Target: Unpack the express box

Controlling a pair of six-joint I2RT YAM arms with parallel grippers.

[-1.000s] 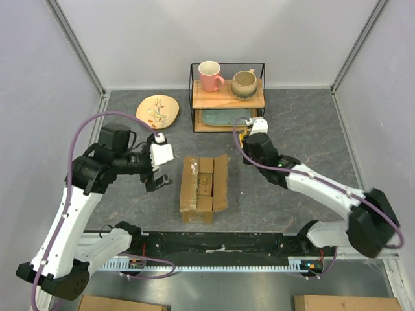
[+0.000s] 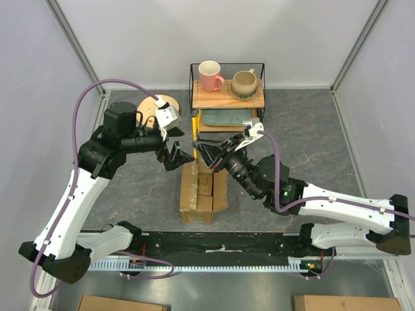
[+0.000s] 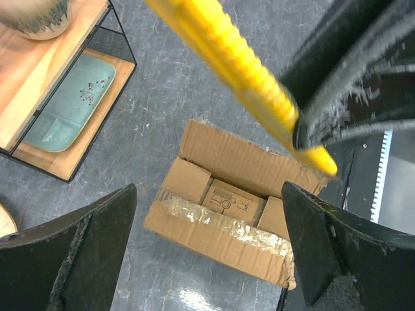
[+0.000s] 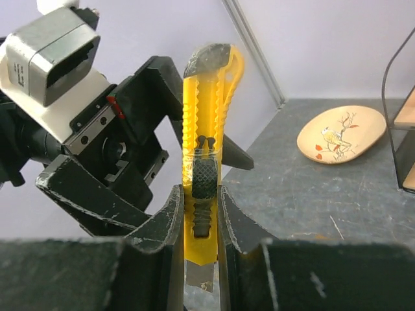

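Observation:
A yellow box cutter (image 4: pixel 201 110) stands upright in my right gripper, whose fingers are shut on its lower part. My left gripper is open close beside it at the left; in the left wrist view the cutter and the right fingers cross the upper right, above the open fingers. Below both grippers the cardboard express box (image 2: pixel 188 194) lies on the grey table, flaps spread, with a smaller carton (image 3: pixel 230 202) inside.
A wire rack with wooden shelves (image 2: pixel 214 100) at the back holds a pink mug (image 2: pixel 209 78), an olive mug (image 2: pixel 244 84) and a teal tray (image 2: pixel 220 118). A decorated plate lies at back left. The table's sides are clear.
My right gripper rose and moved left with the box cutter to above the box. The left gripper moved right toward it.

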